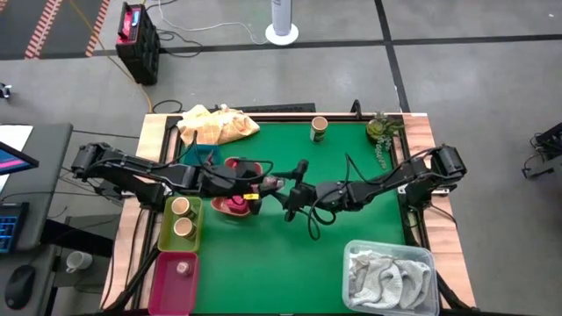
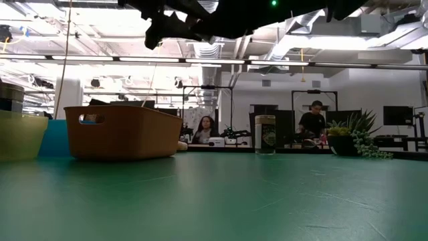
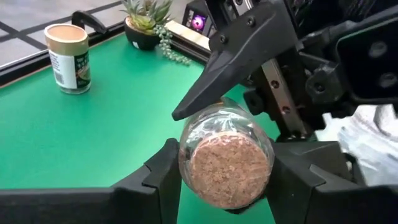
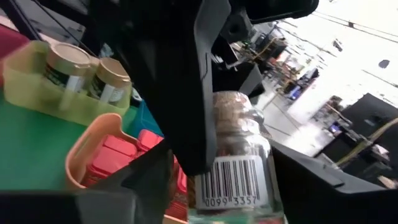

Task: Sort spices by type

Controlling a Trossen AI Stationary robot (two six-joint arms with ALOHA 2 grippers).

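A small corked glass jar (image 3: 230, 168) hangs in the air between both grippers, cork toward the left wrist camera. In that view my left gripper is shut on it, a finger against each side. The right wrist view shows the jar's barcode label (image 4: 229, 182) between the fingers of my right gripper. A narrow gap seems to show on one side there, but blur hides whether the right fingers still press the glass. A green bin (image 1: 197, 250) holds two larger lidded jars (image 4: 68, 59). An orange bin (image 2: 124, 134) holds red-lidded containers (image 4: 107, 163).
The pink bin (image 1: 158, 298) has one small corked jar (image 1: 183, 269) in it. Another lidded jar (image 1: 319, 129) stands alone at the back. A plant (image 1: 381, 132), a cloth (image 1: 233, 125) and a clear tub (image 1: 348, 290) line the edges. The middle front is bare.
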